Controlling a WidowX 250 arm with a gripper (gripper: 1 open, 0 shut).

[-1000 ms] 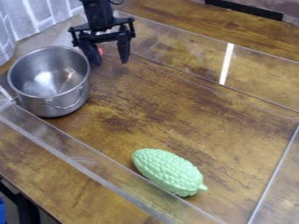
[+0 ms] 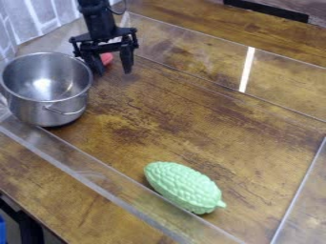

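My black gripper (image 2: 105, 52) is at the upper left, just behind a large steel pot, low by a small red object (image 2: 107, 59) that it partly hides. Whether its fingers are open or closed on that object I cannot make out. The steel pot (image 2: 46, 90) sits at the left. A pale green bumpy toy vegetable (image 2: 184, 188) lies at the lower front of the wooden table (image 2: 211, 110).
Clear plastic walls edge the work area along the left, front, back and right. The middle and right of the wooden surface are free. A white strip (image 2: 247, 69) stands out at the back right.
The gripper has shifted slightly left, toward the red object. The pot has shifted slightly left, and the green toy is where it was.
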